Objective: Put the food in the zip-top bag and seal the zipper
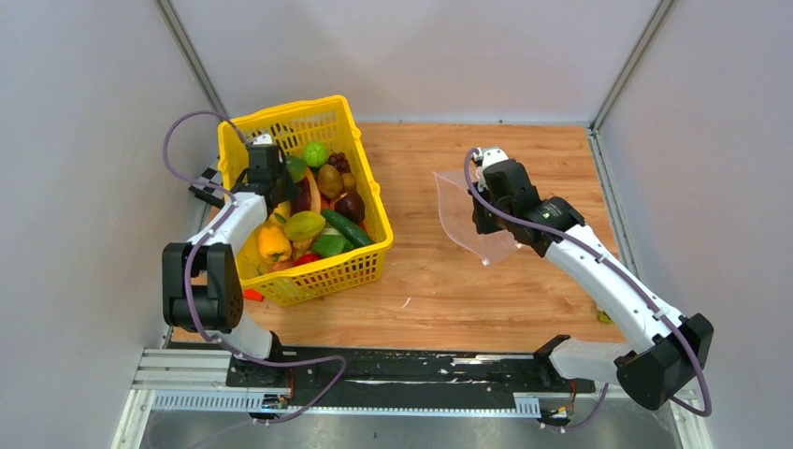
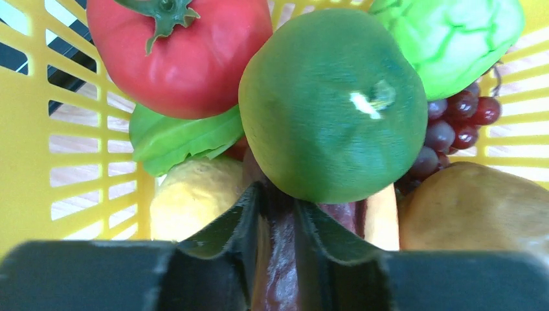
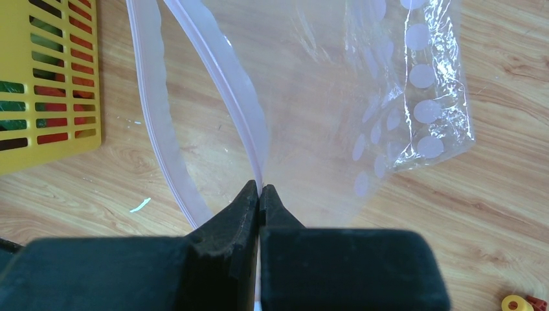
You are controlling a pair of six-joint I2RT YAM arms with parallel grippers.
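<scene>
The yellow basket [image 1: 329, 284] on the left holds toy food. Low inside it is my left gripper, its fingers part open with a small gap. A dark brown, long food piece [image 2: 282, 278] shows between and below them. A round green fruit [image 2: 333, 107] sits just beyond the tips, overlapping them in the left wrist view; contact is unclear. The clear zip top bag [image 1: 458, 224] stands on the table with its mouth apart, facing the basket. My right gripper is shut on one zip strip [image 3: 228, 87] of its mouth.
Around the left fingers lie a tomato [image 2: 184, 55], a light green cabbage [image 2: 453, 39], grapes [image 2: 447, 126] and a brown fruit [image 2: 476, 207]. The wooden table [image 1: 411, 318] is clear between basket and bag.
</scene>
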